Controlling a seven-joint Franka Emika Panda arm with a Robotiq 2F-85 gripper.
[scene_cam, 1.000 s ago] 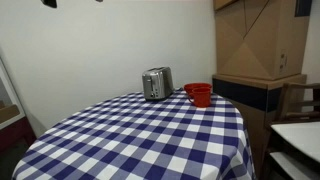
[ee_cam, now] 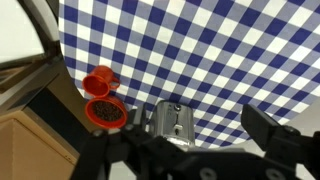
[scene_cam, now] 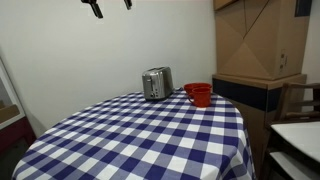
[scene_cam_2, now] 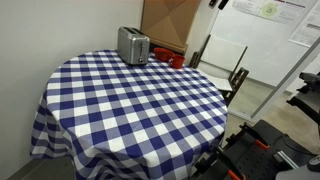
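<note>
High over the table, my gripper stands open, with its two fingers well apart and nothing between them. A silver toaster stands at the back of the table. In the wrist view the toaster shows below and between the fingers, with a clear height gap in the exterior view. Beside it are a red mug and a red bowl partly behind the mug. Seen from above, the bowl has something dark brown inside, and the mug sits close to it.
A blue-and-white checked cloth covers the round table, bare across its front and middle. Cardboard boxes rise behind the mug and bowl. A wooden chair stands to the right, and a white wall runs behind the table.
My gripper has moved right and come slightly lower in exterior view 1. The toaster, mug and bowl have stayed in place.
</note>
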